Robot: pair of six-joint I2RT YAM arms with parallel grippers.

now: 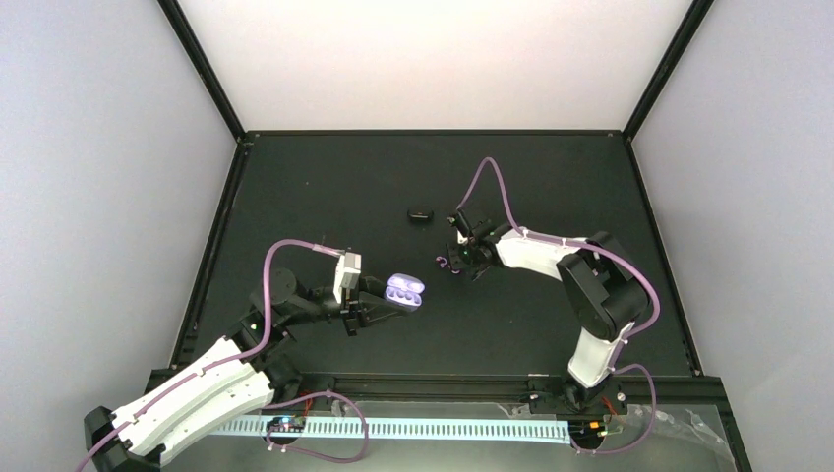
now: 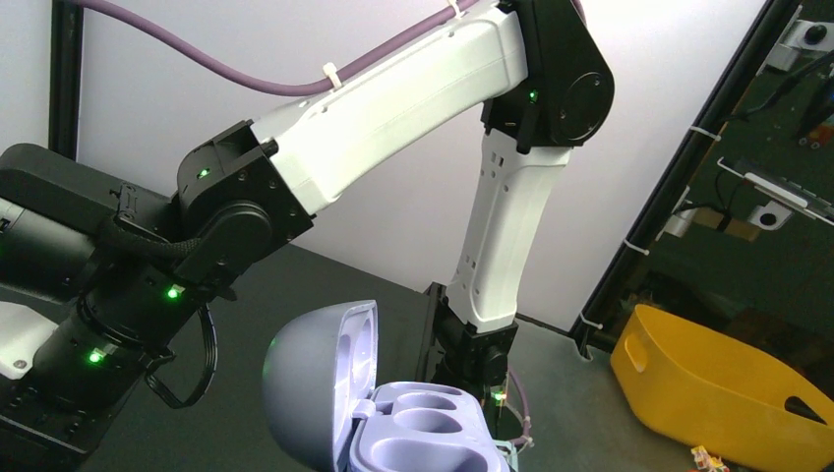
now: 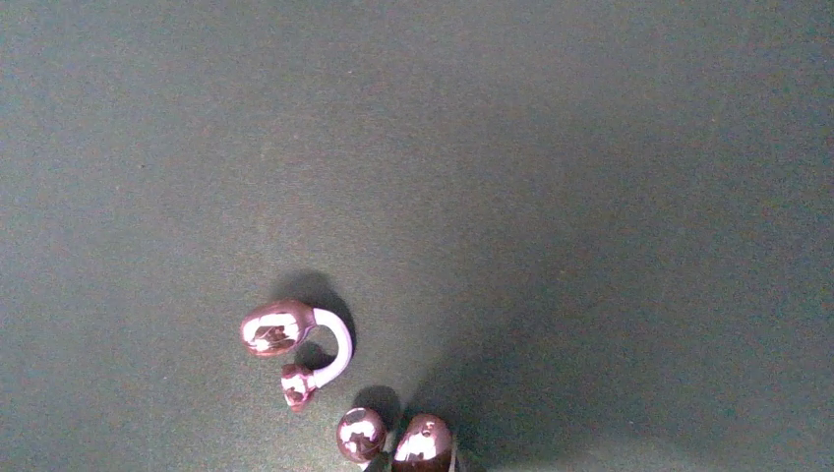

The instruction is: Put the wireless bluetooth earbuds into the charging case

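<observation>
The open lilac charging case (image 1: 404, 289) is held off the table by my left gripper (image 1: 396, 300), which is shut on it. In the left wrist view the raised lid (image 2: 325, 379) and the empty earbud slots show; the fingers there are hidden. One shiny pink earbud (image 3: 277, 329) with a pale curved band lies on the black mat. Beside it, a second earbud (image 3: 424, 442) is cut off by the bottom edge of the right wrist view. My right gripper (image 1: 453, 262) is down at this second earbud, its dark tips barely showing apart on either side of the larger bulb.
A small black object (image 1: 420, 214) lies on the mat behind the earbuds. The mat (image 1: 325, 187) is bare around it and toward the back. Beyond the workspace stands a yellow bin (image 2: 728, 393).
</observation>
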